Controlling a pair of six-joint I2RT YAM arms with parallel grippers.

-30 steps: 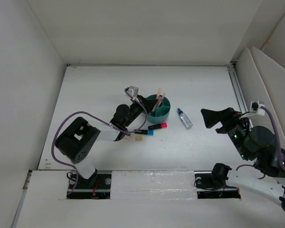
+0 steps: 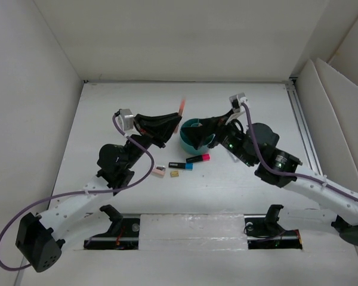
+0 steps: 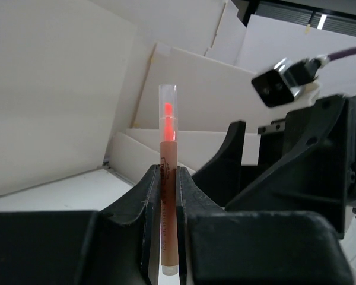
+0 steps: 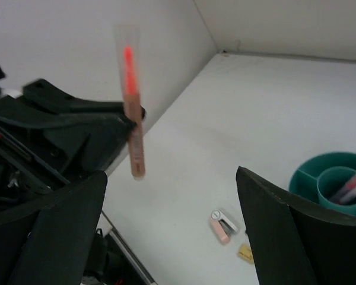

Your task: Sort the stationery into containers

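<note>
My left gripper is shut on an upright highlighter pen (image 3: 168, 154) with a clear cap and red tip, held above the table. In the right wrist view that pen (image 4: 133, 107) stands left of centre, apart from my right gripper, which is open and empty. The right gripper (image 2: 191, 136) hangs over the teal round holder (image 2: 191, 146) in the top view, hiding much of it. Pinkish pens (image 4: 351, 189) stand in a compartment of the teal holder (image 4: 301, 183) in the right wrist view.
In front of the holder lie a black-and-blue piece (image 2: 180, 166), a black-and-pink piece (image 2: 198, 158), a small yellow block (image 2: 174, 174) and a pinkish eraser (image 2: 158, 171). Right of it, the right arm largely covers a bottle-like item. The table's left side is clear.
My left gripper has risen out of the teal holder with the pen and moved left. The right arm has swung in from the right, over the holder, staying open.
</note>
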